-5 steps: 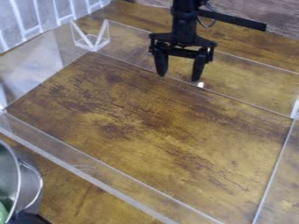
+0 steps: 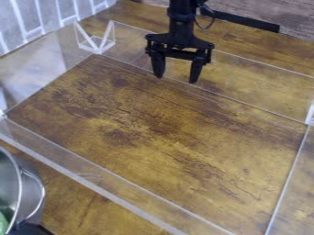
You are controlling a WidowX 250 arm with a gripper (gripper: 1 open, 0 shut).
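My black gripper [image 2: 177, 63] hangs at the top centre of the view over the wooden tabletop [image 2: 147, 147], near the far side of a clear-walled enclosure, its two fingers spread open. Nothing shows between the fingers.
Clear low walls border the work area on all sides. A white angular frame [image 2: 95, 39] stands at the far left corner, a metal container [image 2: 22, 195] at the lower left edge. The middle and front of the floor are bare.
My gripper has shifted left from where it was. The small white object seen just right of it a second ago is no longer visible.
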